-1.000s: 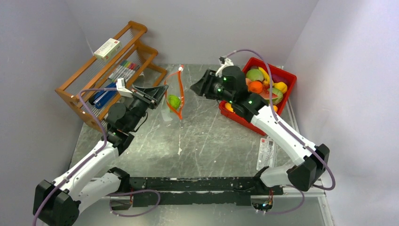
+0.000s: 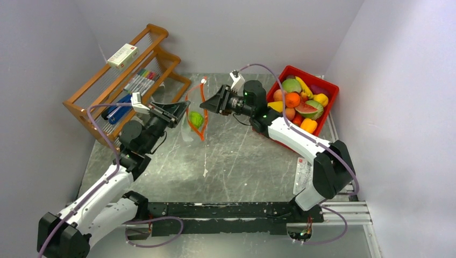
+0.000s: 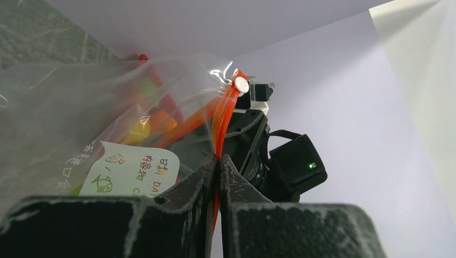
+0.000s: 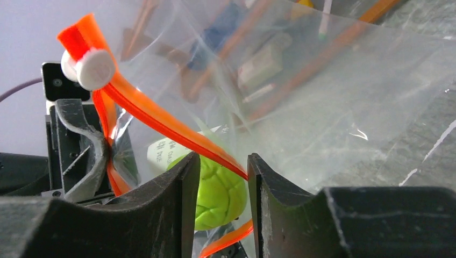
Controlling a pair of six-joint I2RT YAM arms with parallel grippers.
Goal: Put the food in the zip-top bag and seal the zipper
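Note:
A clear zip top bag hangs mouth-up with its orange zipper edges spread apart in the middle. Inside lies a green food piece, round and lumpy. My left gripper is shut on one orange zipper edge, its fingertips pinching the strip. Opposite, my right gripper is partly open at the other side of the mouth. In the right wrist view, the near orange strip runs across the gap between its fingers, not clamped. A white slider sits at one end of the zipper.
At the right, a red basket holds several fruits and vegetables. A wooden rack with pens and a box stands at the back left. Grey table in front of the bag is bare.
My right gripper has moved left, up to the bag's mouth, and its fingers have come closer together. The bag's right edge has shifted slightly left. The left arm has hardly moved.

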